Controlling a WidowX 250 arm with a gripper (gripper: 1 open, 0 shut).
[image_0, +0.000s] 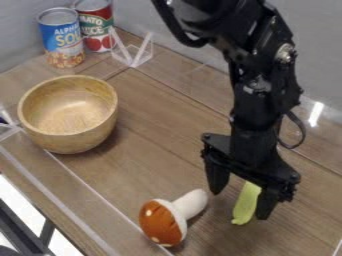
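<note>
My black gripper (242, 190) stands open low over the wooden table, its fingers straddling the area around a pale yellow-green elongated object (245, 208), whose upper end is hidden behind the gripper. A toy mushroom (164, 221) with an orange cap and white stem lies to the lower left of the gripper, apart from it.
A wooden bowl (67, 114) sits at the left. Two cans, an Alpha soup can (62, 37) and a red-labelled can (95, 24), stand at the back left corner near a wall. The table's middle is clear.
</note>
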